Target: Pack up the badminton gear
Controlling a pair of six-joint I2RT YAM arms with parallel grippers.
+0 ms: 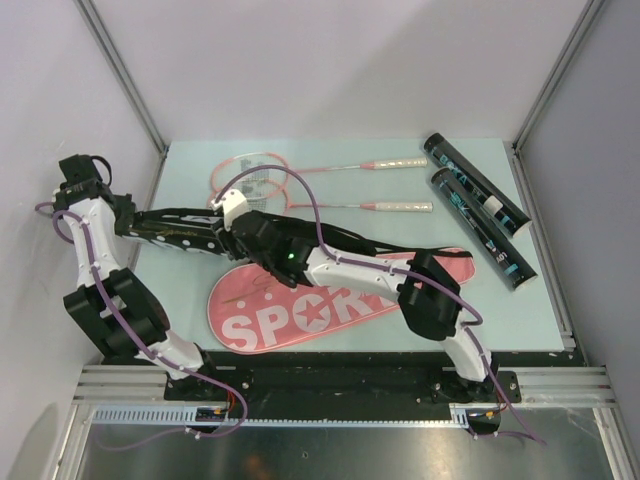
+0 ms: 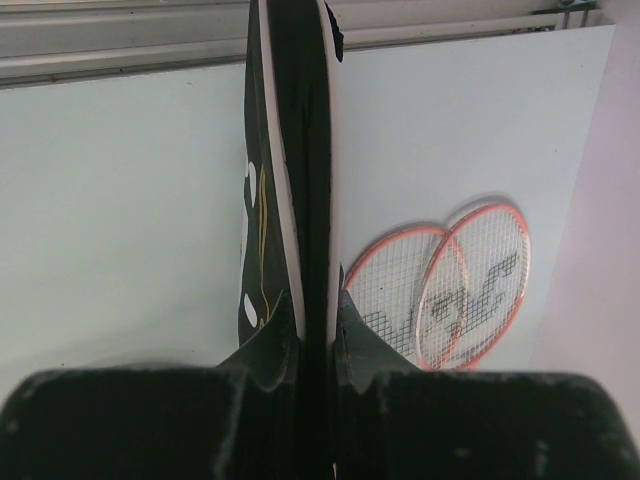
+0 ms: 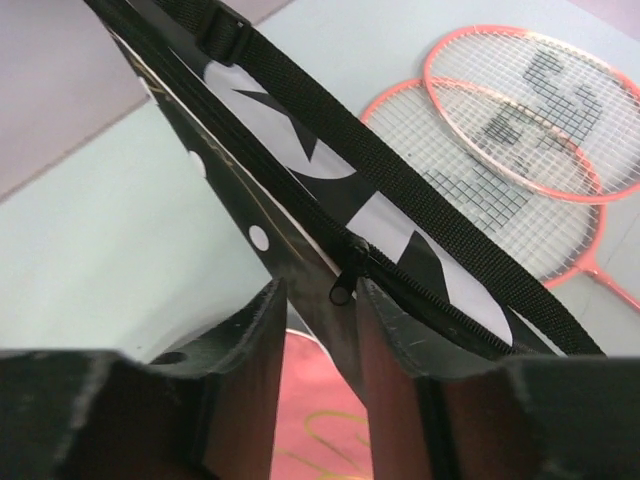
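Observation:
A red and black racket bag lies along the front of the table, its red panel printed "SPORTS". At the bag's left end, my left gripper is shut on the black edge, which runs up between its fingers in the left wrist view. Over the left part of the zip, my right gripper stands part open. A small zipper pull shows at its fingertips, not visibly clamped. Two red-rimmed rackets lie behind the bag, overlapping at their heads.
Two black shuttlecock tubes lie slanted at the table's right. The right forearm stretches over the bag's middle, hiding part of it. Bare table shows at the back left and front right.

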